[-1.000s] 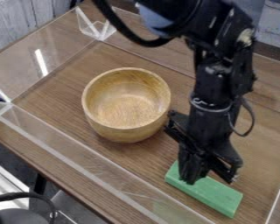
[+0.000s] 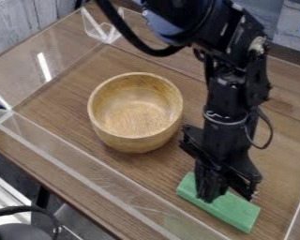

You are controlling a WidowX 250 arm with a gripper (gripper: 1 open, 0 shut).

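The black gripper (image 2: 210,193) points down at a flat green block (image 2: 231,213) at the lower right of the table, its fingertips at the block's upper left part. It looks shut; whether anything is between the fingertips is hard to tell, and the block lies flat beneath them.
A round wooden bowl (image 2: 134,105) stands left of the arm. The wooden table (image 2: 78,159) is otherwise clear at left and right. A clear plastic piece (image 2: 100,26) is at the top left, and black cables lie along the lower left edge.
The gripper has shifted slightly at the green block over the last second. The block and bowl look unmoved.
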